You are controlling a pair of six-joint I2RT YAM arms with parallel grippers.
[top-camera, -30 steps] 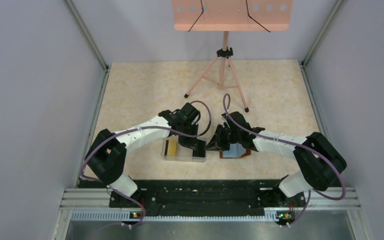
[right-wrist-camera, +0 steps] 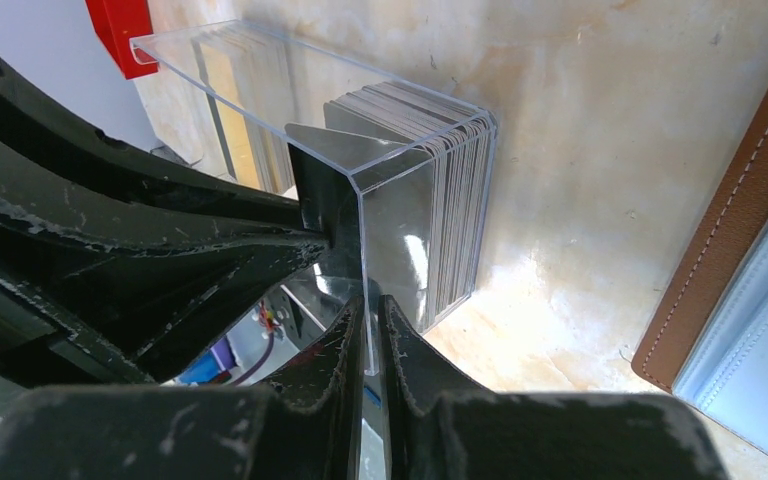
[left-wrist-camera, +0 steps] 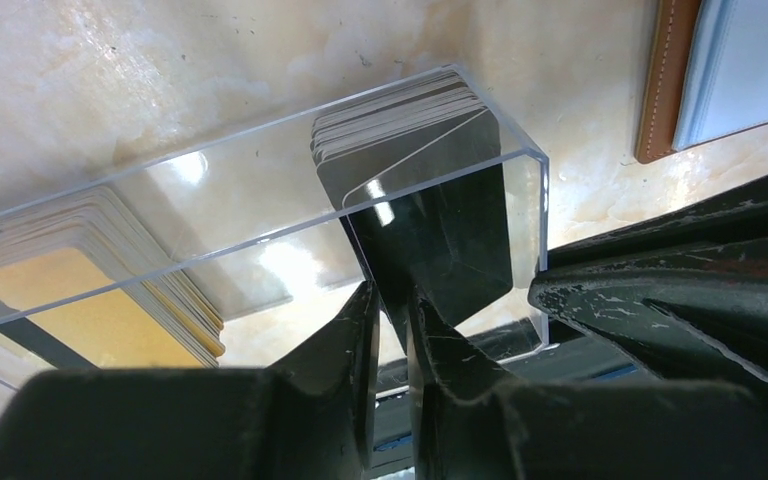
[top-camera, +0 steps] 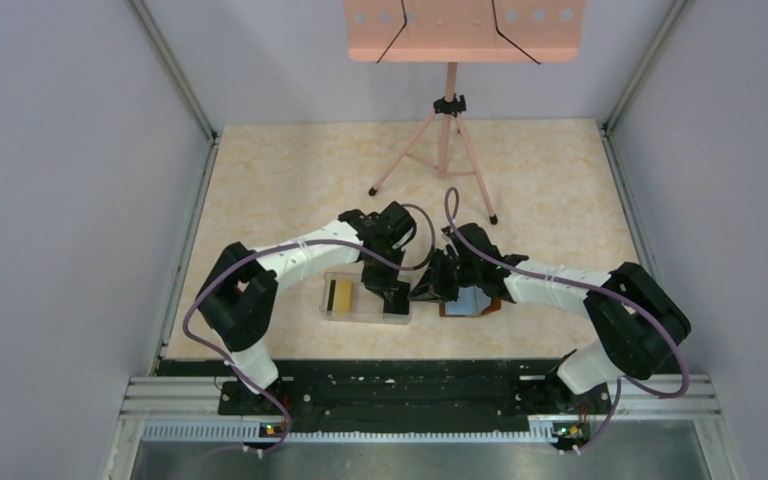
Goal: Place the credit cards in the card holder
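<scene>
A clear box [left-wrist-camera: 195,254] holds a stack of black cards [left-wrist-camera: 400,120] at its right end and a stack of gold cards [left-wrist-camera: 100,290] at its left. The front black card [left-wrist-camera: 440,235] leans away from its stack. My left gripper is narrowly open, its tips at the left edge of this card, which shows between them. My right gripper is open by a small gap at the box's right end wall, the wall's edge showing between its tips. The card holder [top-camera: 466,302], brown with pale blue pockets, lies open to the right, partly under the right arm.
A music stand [top-camera: 450,130] with pink legs stands at the back of the table. A red object [right-wrist-camera: 122,35] sits beyond the box. Bare table [top-camera: 290,180] lies behind the left arm. Both arms are close together over the box's right end.
The left arm has swung slightly right and its gripper has shifted toward the box's right end. The right arm and the box have moved only very slightly left.
</scene>
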